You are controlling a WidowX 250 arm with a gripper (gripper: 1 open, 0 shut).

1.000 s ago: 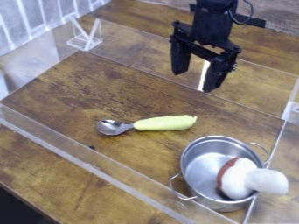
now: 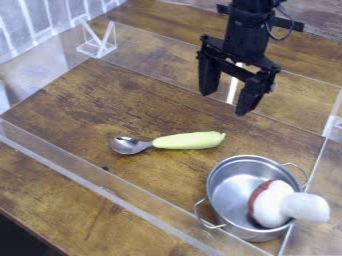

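Note:
My black gripper [image 2: 235,76] hangs over the back middle of the wooden table, its fingers spread apart, with a pale strip visible behind it. A spoon with a pale green handle [image 2: 187,140] lies in the middle of the table, its metal bowl [image 2: 131,145] to the left. At the lower right, a metal pot [image 2: 235,191] with wire handles holds a white object with a red-brown band [image 2: 294,208].
Clear plastic walls surround the work area on the wooden table [image 2: 80,110]. The left part of the table is bare. A white bracket [image 2: 96,42] stands at the back left.
The gripper shifts slightly. The spoon, pot and its contents look unchanged.

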